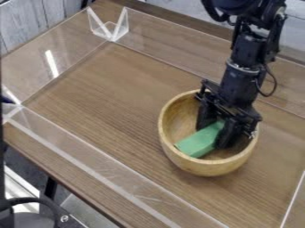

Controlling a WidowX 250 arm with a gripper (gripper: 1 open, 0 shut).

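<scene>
A round wooden bowl (179,153) sits on the wooden table at the right of the camera view. A green object (197,142) lies inside it. My black gripper (220,129) reaches down from the top right into the bowl, over the green object's upper end. It appears shut on that object, though the fingertips are partly hidden among the dark linkage and cables.
The wooden table (89,102) is mostly clear to the left and front. A small clear plastic piece (110,27) stands at the back left. Dark equipment (24,214) shows at the lower left edge.
</scene>
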